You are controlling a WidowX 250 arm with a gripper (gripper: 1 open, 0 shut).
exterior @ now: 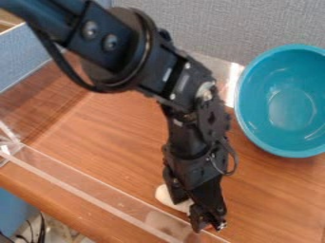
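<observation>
My black arm reaches down from the top left to my gripper [203, 214], low at the front of the wooden table near the clear strip along its edge. A small pale object [170, 197] is partly hidden behind the gripper's left side. The fingertips point down, and whether they hold anything is hard to tell.
A teal bowl [280, 100] stands at the right against the grey back wall. A blue-grey partition panel [26, 66] is at the upper left. The table [114, 142] is clear left of the arm. Cables hang below the front edge.
</observation>
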